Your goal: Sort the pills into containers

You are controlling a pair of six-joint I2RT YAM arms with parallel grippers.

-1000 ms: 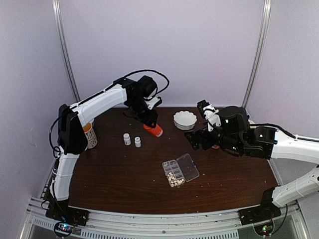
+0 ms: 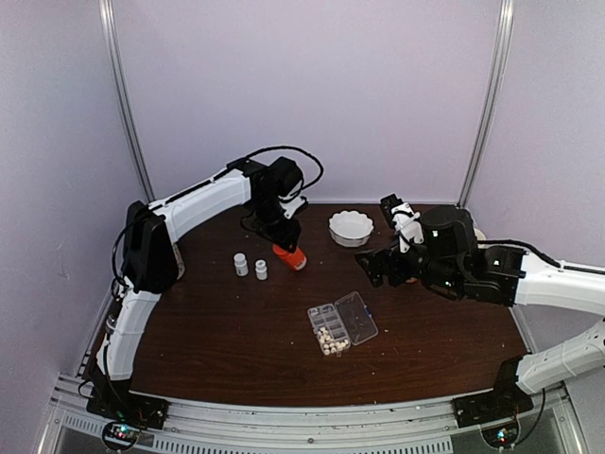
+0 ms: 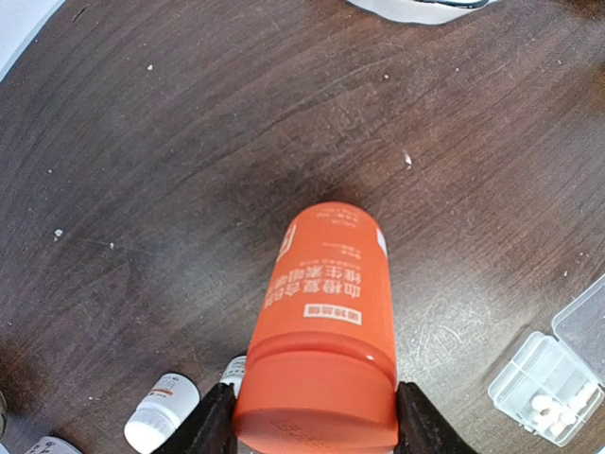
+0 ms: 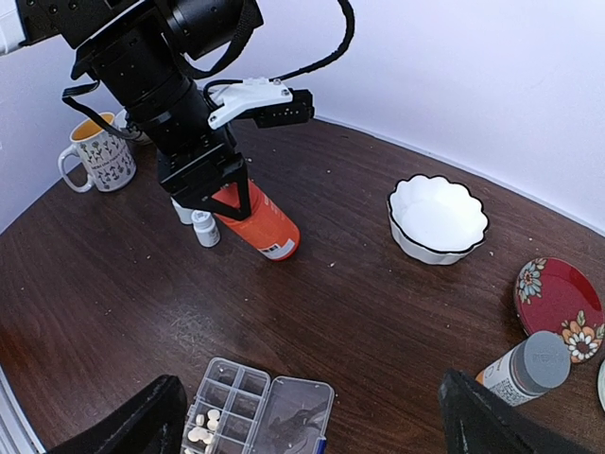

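My left gripper is shut on the cap end of an orange bottle [image 3: 326, 279] with printed lettering. The bottle is tilted in the top view, and its far end points away from the fingers. My right gripper stands open and empty, over the table to the right of the pill box. That clear compartment box [image 2: 328, 329] lies with its lid [image 2: 357, 318] folded open. White pills [image 2: 332, 342] fill some of its near compartments. Two small white bottles [image 2: 241, 265] stand left of the orange one.
A white scalloped bowl [image 4: 438, 219] sits at the back. On the right are a red flowered plate [image 4: 558, 298] and a grey-capped bottle [image 4: 525, 367]. A patterned mug [image 4: 99, 151] stands far left. Bare table surrounds the pill box.
The left arm has come lower and slightly toward the front with the orange bottle in its gripper. The right arm has shifted slightly to the right. The pill box has stayed put.
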